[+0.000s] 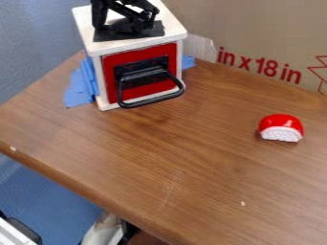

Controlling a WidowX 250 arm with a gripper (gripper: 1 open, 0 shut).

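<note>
My gripper (121, 21), dark and partly cut off by the top edge, is over the top of a white toy oven or box (173, 72) with a red front (122, 96) and a black handle (151, 100). Whether it is open or shut is unclear. A red object with a white textured base (280, 125) lies on the wooden table at the right.
The wooden table (166, 172) is clear in the middle and front. Blue tape (79, 84) lies beside and behind the box. A cardboard panel (262, 33) stands at the back. The table's left edge drops to a blue floor.
</note>
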